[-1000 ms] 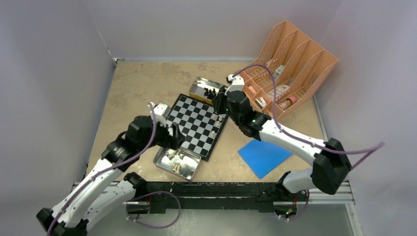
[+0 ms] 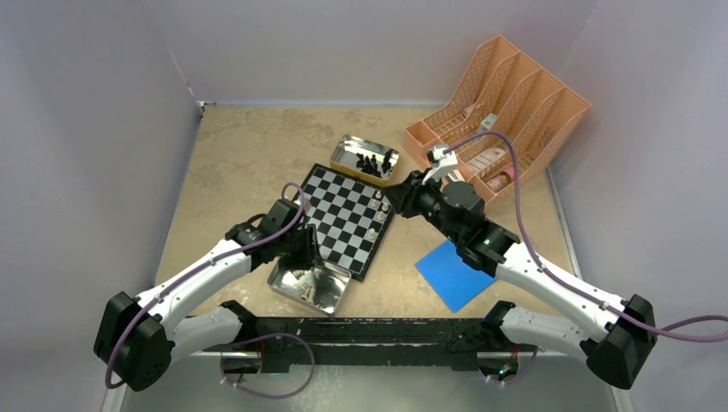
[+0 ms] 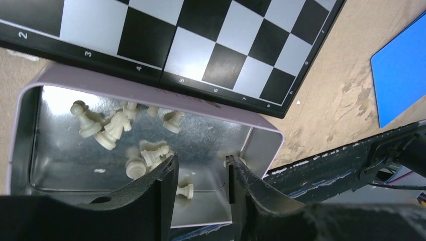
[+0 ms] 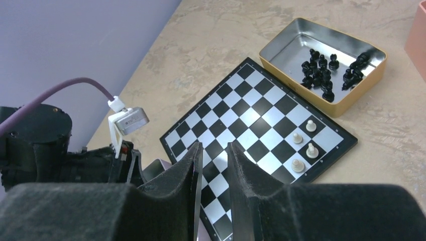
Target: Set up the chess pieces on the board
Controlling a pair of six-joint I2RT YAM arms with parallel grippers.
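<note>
Several white pieces, one of them a pawn point(image 3: 87, 120), lie tumbled in a metal tray point(image 3: 55, 170) against the board's near edge. Over that tray hangs my left gripper, its fingers parted and nothing between them. The chessboard point(image 4: 251, 115) carries several white pieces near one corner, among them a white piece point(image 4: 312, 150) and a white pawn point(image 4: 311, 125). My right gripper is held high near the board's right corner, fingers apart and empty. Black pieces point(image 4: 321, 75) lie in a second tray point(image 4: 361, 93) beyond the board.
An orange divided rack point(image 2: 515, 103) holding small items stands at the back right, behind the right arm. A blue sheet point(image 2: 455, 276) lies flat right of the board. Bare table point(image 2: 249, 146) spreads at the back left.
My left gripper has swung down over the white-piece tray. The right gripper has moved right, away from the black-piece tray. The pieces on the board look unmoved.
</note>
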